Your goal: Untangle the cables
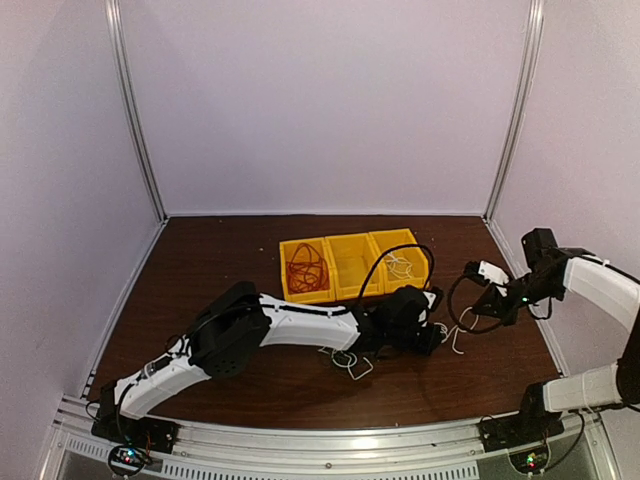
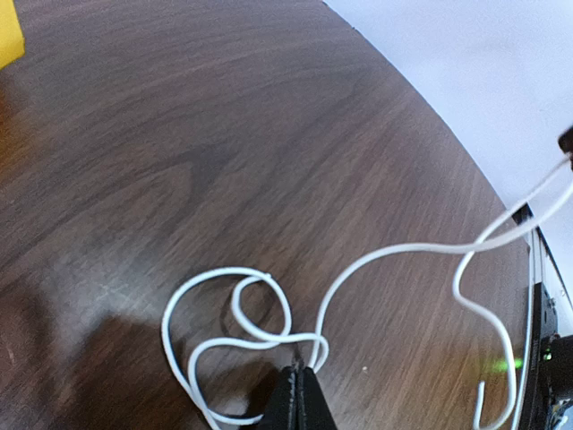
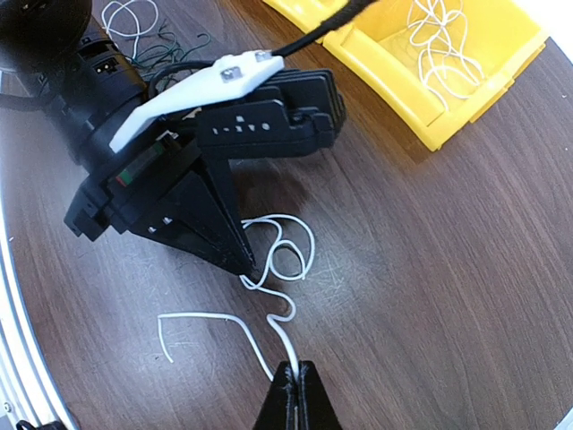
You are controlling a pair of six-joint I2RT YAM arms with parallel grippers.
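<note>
A white cable runs from a loose coil on the dark table to my right gripper, which is shut on it; a free end trails from there. My left gripper is shut, its fingertips down at the coil's edge. Whether a strand is pinched there is hard to tell, as the fingers cover that spot. From above, the left gripper and right gripper face each other at the table's right side. Another white cable and a dark green cable lie left of them, partly under the left arm.
Behind the left arm stands a yellow three-part bin. An orange-red cable lies in its left compartment and a white cable in its right one; the middle looks empty. The table's far left is clear.
</note>
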